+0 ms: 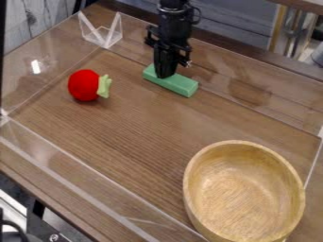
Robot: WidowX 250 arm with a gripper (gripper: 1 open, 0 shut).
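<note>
My black gripper (165,66) reaches down from the top centre, shut, its tip at the upper left end of a green block (178,84) lying on the wooden table. Whether it touches the block cannot be told; most of the block shows clear of the fingers. A red round object (83,85) with a pale green part on its right side lies to the left.
A large yellow bowl (244,216) fills the lower right. A clear plastic object (100,30) stands at the top left. The middle of the wooden table is clear.
</note>
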